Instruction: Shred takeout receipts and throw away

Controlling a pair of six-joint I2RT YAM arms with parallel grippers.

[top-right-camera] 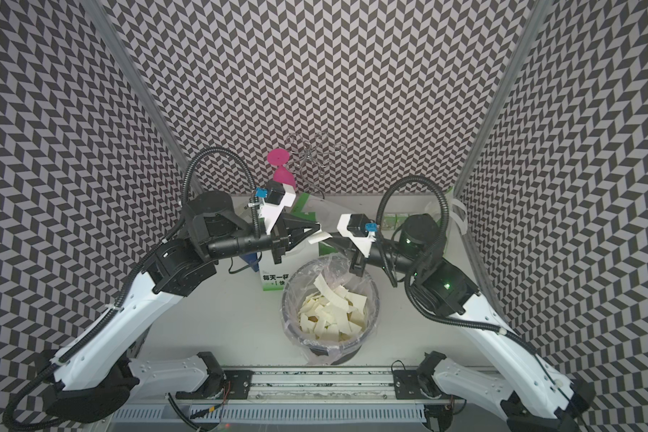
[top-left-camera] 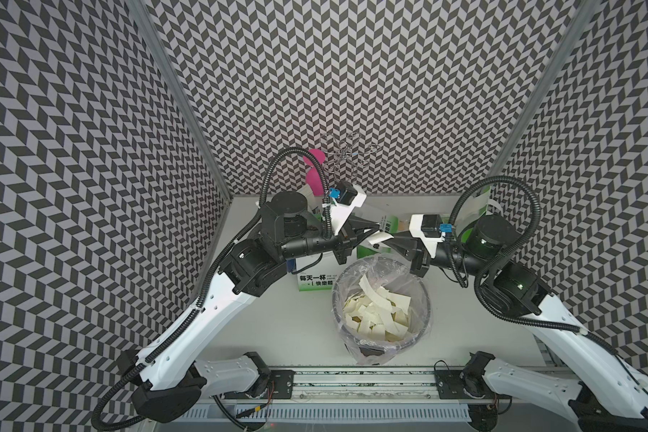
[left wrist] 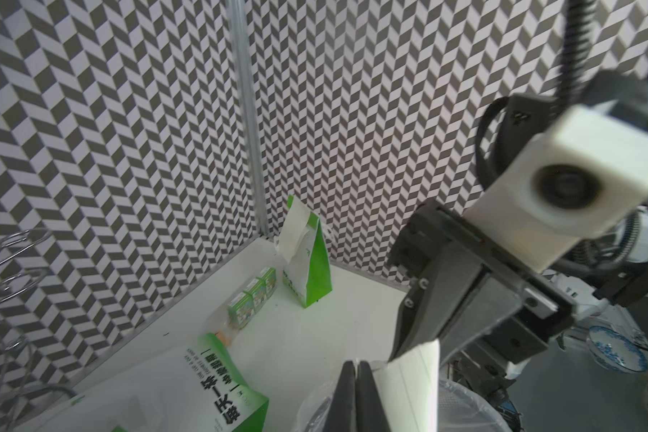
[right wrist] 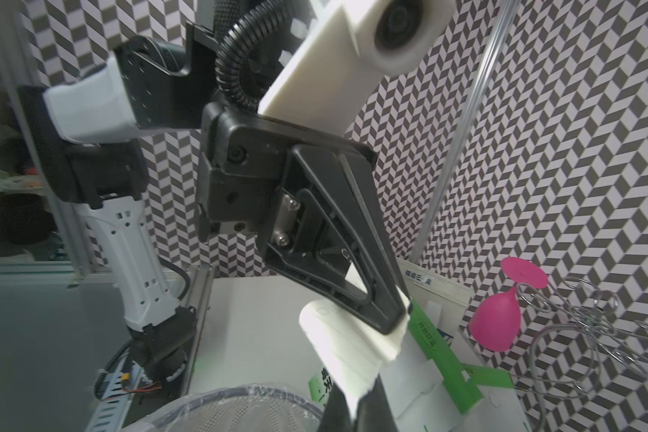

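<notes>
A short white receipt strip (top-left-camera: 378, 237) spans the gap between my two grippers, above the back of the bin. My left gripper (top-left-camera: 377, 227) is shut on one end. The right gripper (top-left-camera: 387, 239) is shut on the other end. In the right wrist view the receipt strip (right wrist: 338, 345) bends up from my right fingers to the left gripper's tips. The left wrist view shows the receipt strip (left wrist: 410, 392) beside the left fingers (left wrist: 349, 403). Below, the lined bin (top-left-camera: 426, 306) holds many torn cream pieces (top-left-camera: 378, 316).
A white and green takeout bag (top-left-camera: 315, 278) lies behind and left of the bin. Another green-and-white bag (left wrist: 315, 266) stands at the back right. A pink item (top-right-camera: 283, 177) and a wire rack (top-right-camera: 309, 154) are by the back wall. Table space beside the bin is clear.
</notes>
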